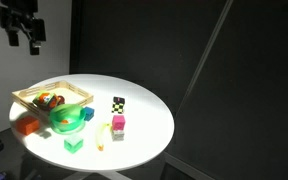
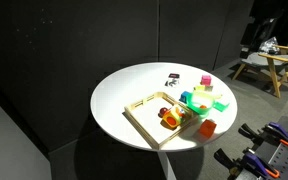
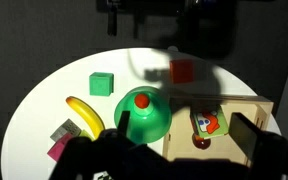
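My gripper (image 1: 24,42) hangs in the air above the left side of the round white table, its fingers open and nothing between them. In the wrist view, one finger (image 3: 108,152) shows at the left and the other (image 3: 247,136) at the right. Below them sits a green bowl (image 3: 158,125) with a small red piece (image 3: 142,101) in or over it. The wooden tray (image 2: 141,127) holds several colourful toys (image 2: 171,118). Outside it lie a red block (image 3: 182,71), a green cube (image 3: 101,84) and a yellow banana (image 3: 85,112).
A pink cube (image 1: 119,121), a blue cube (image 1: 88,114) and a black-and-yellow checkered piece (image 1: 118,108) also stand on the table (image 2: 119,90). Its far side has bare room. A chair (image 2: 269,62) is well off to one side.
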